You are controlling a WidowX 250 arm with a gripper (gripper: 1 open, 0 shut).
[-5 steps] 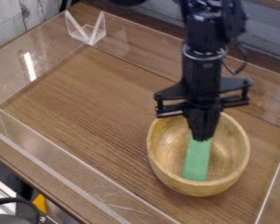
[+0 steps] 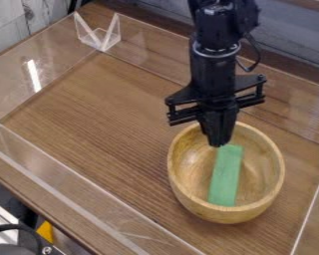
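Observation:
A tan bowl (image 2: 190, 184) sits on the wooden table at the lower right, with a green oblong block (image 2: 225, 177) lying inside it. The black gripper (image 2: 221, 135) is over the back part of the bowl, its tip just above the far end of the block. Its fingertips are close together, and nothing shows held between them.
A clear plastic holder (image 2: 100, 30) stands at the back left. The left and middle of the wooden table (image 2: 83, 120) are bare. A raised edge runs along the back, and cables lie at the lower left corner.
The arm has moved back and up from over the bowl, uncovering more of its rear. The bowl and green block appear in the same place.

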